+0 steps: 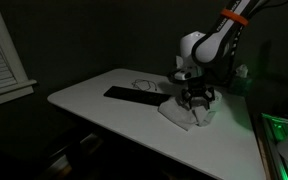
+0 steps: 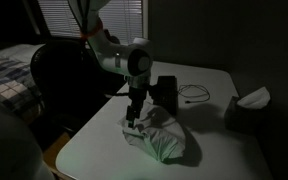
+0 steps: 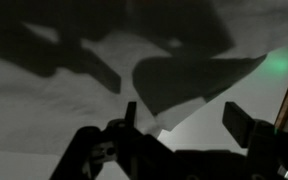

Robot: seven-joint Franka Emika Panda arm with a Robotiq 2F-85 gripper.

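Note:
A pale, crumpled cloth (image 1: 191,116) lies on the white table (image 1: 104,100) toward its right end. In exterior view 2 the cloth (image 2: 156,138) forms a rumpled heap near the table's front. My gripper (image 1: 195,100) points down just over the cloth; whether its fingertips touch the fabric, I cannot tell. The wrist view looks down on folds of the cloth (image 3: 59,110), shaded by the arm. There the two fingers of my gripper stand wide apart, open, and no cloth is visibly pinched between them.
Behind the cloth lies a black keyboard-like slab (image 1: 136,96), with a thin cable (image 1: 146,84) beyond it. A dark tissue box (image 2: 246,112) stands at the right in exterior view 2.

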